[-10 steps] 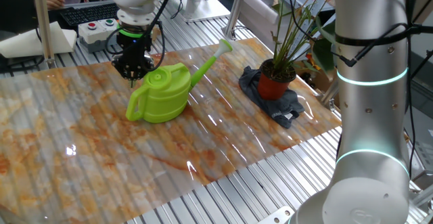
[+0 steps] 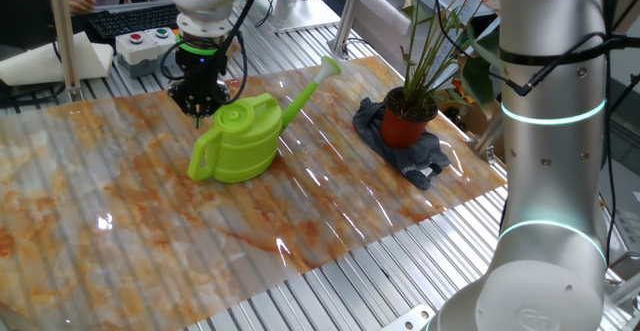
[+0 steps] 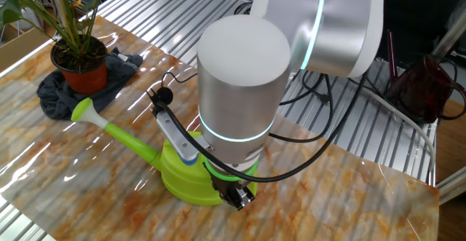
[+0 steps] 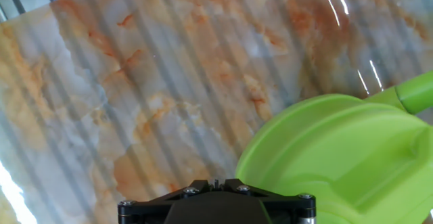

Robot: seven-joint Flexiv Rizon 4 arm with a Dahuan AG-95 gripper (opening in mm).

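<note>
A light-green watering can (image 2: 238,141) stands upright on the marbled sheet. Its spout points toward the potted plant, and its handle faces the other way. My gripper (image 2: 197,111) hangs fingers-down by the can's far side, near its top and handle; in that view nothing shows between its fingers. From exterior view 2, the arm covers part of the can (image 3: 188,184), with the gripper (image 3: 239,199) at the handle end. In the wrist view the can (image 4: 338,156) fills the lower right, while the black fingers (image 4: 196,187) come together at the bottom edge, seemingly empty.
A potted plant in a reddish pot (image 2: 404,126) stands on a dark cloth (image 2: 430,156), beyond the spout. A button box (image 2: 146,49) and keyboard (image 2: 135,19) lie behind the sheet. A dark red can (image 3: 426,88) sits off to the side. Much of the sheet is clear.
Over the last second the arm and gripper have shifted very slightly to the right in exterior view 1. The watering can and plant look practically unmoved.
</note>
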